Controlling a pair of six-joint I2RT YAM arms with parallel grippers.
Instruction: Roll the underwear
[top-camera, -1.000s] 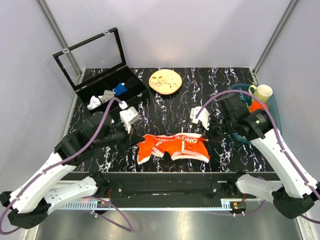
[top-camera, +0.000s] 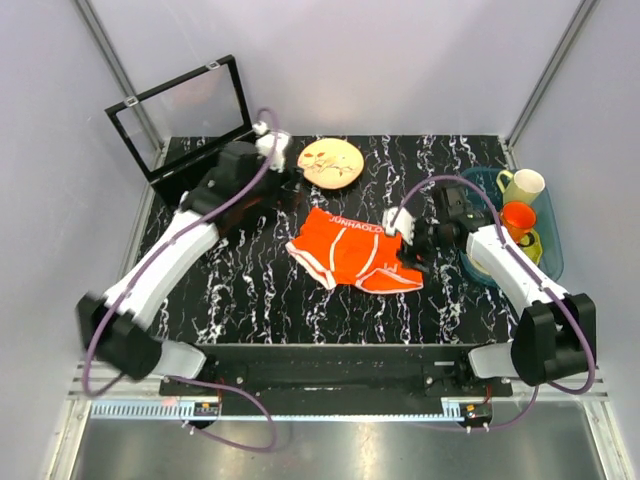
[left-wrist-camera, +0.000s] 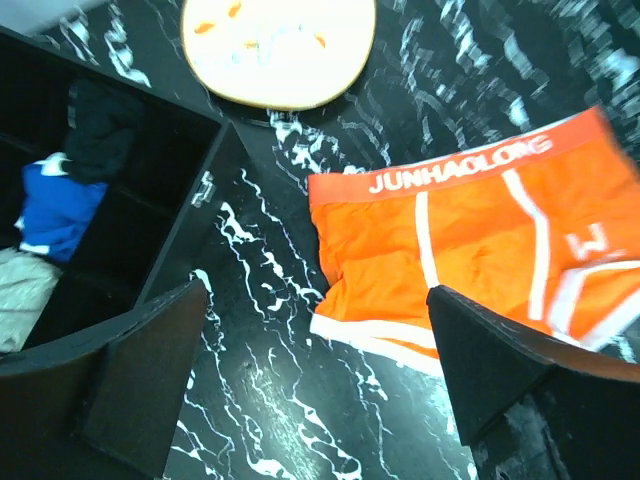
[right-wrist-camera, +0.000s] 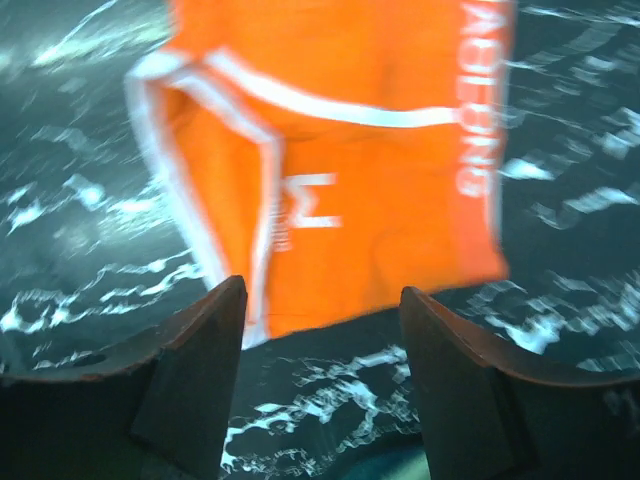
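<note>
The orange underwear (top-camera: 350, 252) lies spread on the dark marbled mat, its lettered waistband toward the back and its white-trimmed leg hems toward the front. In the left wrist view the underwear (left-wrist-camera: 470, 240) shows beyond open, empty fingers (left-wrist-camera: 110, 385); my left gripper (top-camera: 290, 190) is above the mat, left of the garment and by the box. My right gripper (top-camera: 408, 250) stands open over the garment's right side. Nothing is between its fingers, and the underwear (right-wrist-camera: 340, 230) lies beyond their tips, partly blurred.
An open black box (left-wrist-camera: 195, 185) with folded cloths, including a blue one (left-wrist-camera: 62, 212), is at the back left, partly hidden by my left arm. A plate (top-camera: 330, 163) lies at the back. A teal basket (top-camera: 552, 240) with cups borders the right.
Earlier both grippers held up the underwear's waistband. It was laid flat toward the back and let go. Over the last second my left gripper has moved toward the back.
</note>
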